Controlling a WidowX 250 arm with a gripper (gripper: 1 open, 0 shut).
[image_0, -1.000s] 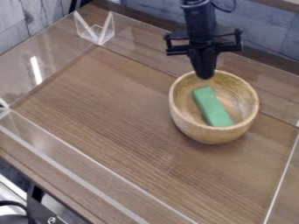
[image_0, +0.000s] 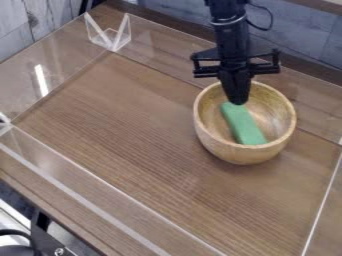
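Note:
A round wooden bowl (image_0: 213, 133) sits on the table at the right, with a green bar-shaped object (image_0: 243, 124) lying inside it. The black gripper (image_0: 237, 98) reaches down over the back rim of the bowl, just above the far end of the green object. Its tips look close together, with nothing visible between them.
A small clear plastic stand (image_0: 110, 32) is at the back left of the wooden table (image_0: 100, 135). The left and front of the table are clear. A cable runs by the front left corner.
The gripper has shifted slightly down toward the bowl and the green object. The bowl and green object look about the same.

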